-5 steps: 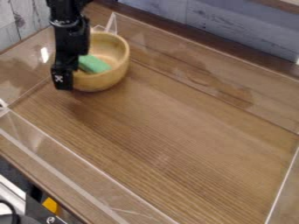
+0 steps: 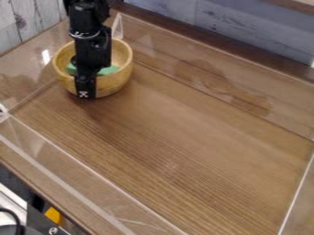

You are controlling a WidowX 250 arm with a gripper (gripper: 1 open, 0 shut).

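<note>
A yellow bowl (image 2: pixel 117 59) sits at the back left of the wooden table, a green object (image 2: pixel 108 71) inside it. My black gripper (image 2: pixel 86 87) reaches down from above over the bowl's near left side, its tip low against the bowl, partly covering the green object. It looks shut; the arm hides whether it grips the bowl's wall or the green object.
The wooden table (image 2: pixel 196 147) is clear to the right and in front. A grey wall (image 2: pixel 233 27) runs along the back. Cables and a small yellow item lie beyond the table's lower left edge.
My gripper has moved right from the bowl's left side. The bowl has shifted slightly left, and more of the green object is hidden behind the arm.
</note>
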